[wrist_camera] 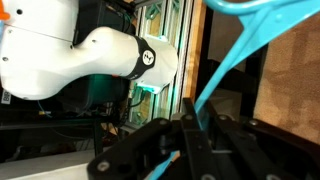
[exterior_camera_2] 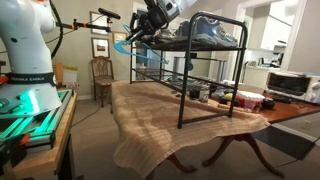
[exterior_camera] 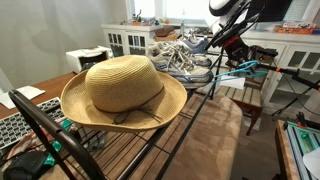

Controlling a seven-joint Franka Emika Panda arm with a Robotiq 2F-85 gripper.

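A light blue thin object, like a plastic hanger (exterior_camera: pixel 243 70), hangs in the air beyond the far end of the rack. My gripper is shut on it: in the wrist view a blue bar runs from the top right down between the black fingers. Exterior view 2 shows the blue hanger (exterior_camera_2: pixel 124 46) beside the black gripper (exterior_camera_2: pixel 137 31), to the left of the rack's upper shelf and above the table cloth. Where exactly the fingers grip it is hard to make out from outside.
A straw hat (exterior_camera: pixel 122 90) sits on the near end of the black wire rack (exterior_camera: pixel 180 128). Several shoes (exterior_camera: pixel 185 60) fill its far end. A brown cloth (exterior_camera_2: pixel 150 125) covers the table beneath. A wooden chair (exterior_camera_2: pixel 102 75) stands behind.
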